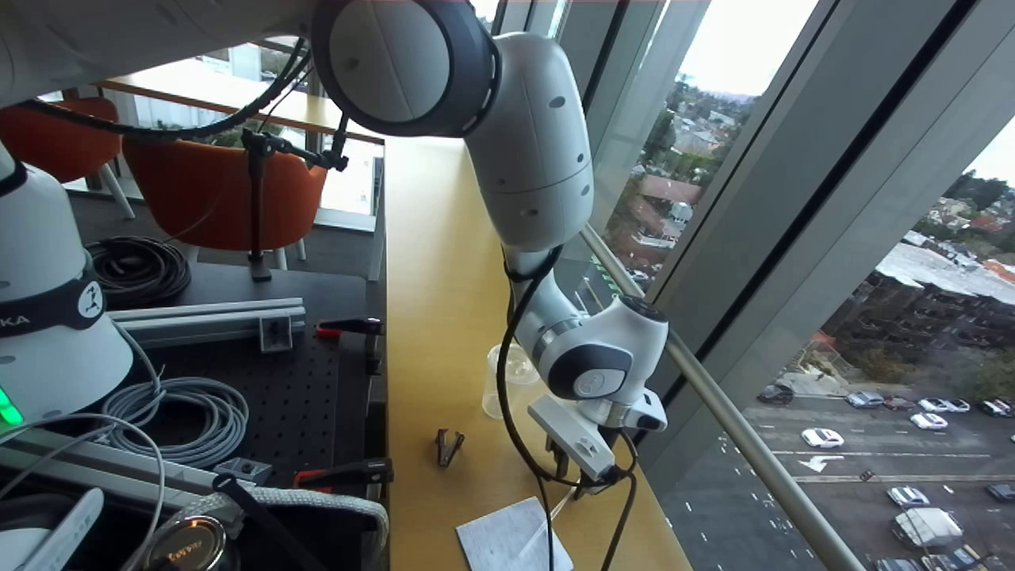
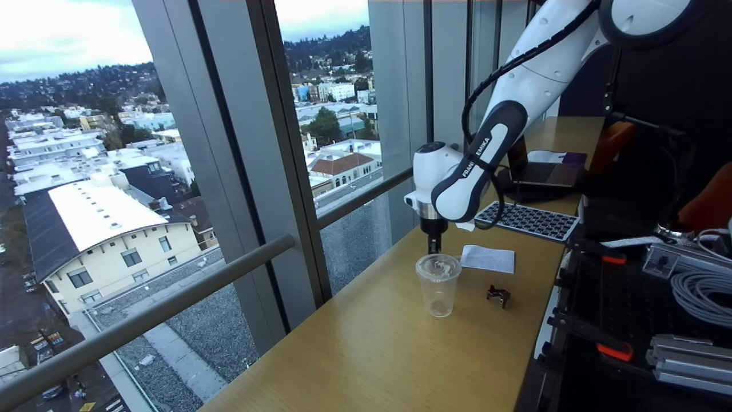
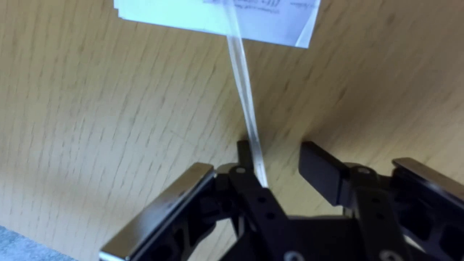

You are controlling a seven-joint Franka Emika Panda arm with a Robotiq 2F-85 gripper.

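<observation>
A thin clear straw [image 3: 244, 82] reaches from a paper [image 3: 195, 16] down between my gripper's fingers in the wrist view. My gripper is low over the table and partly open. The straw runs close along the left finger [image 3: 244, 155], with a gap to the right finger [image 3: 319, 169]; whether it touches the left one I cannot tell. A clear lidded plastic cup [image 2: 439, 292] stands upright on the table, partly behind the arm's cable in exterior view 1. Near it lies a small dark clip [image 1: 447, 449].
A metal rail [image 1: 761, 433] and windows border the table on one side. A keyboard [image 2: 532, 218] and laptop [image 2: 545, 173] sit farther along. The bare table [image 2: 384, 350] is clear in front of the cup. A black cable [image 1: 507, 381] hangs along the arm.
</observation>
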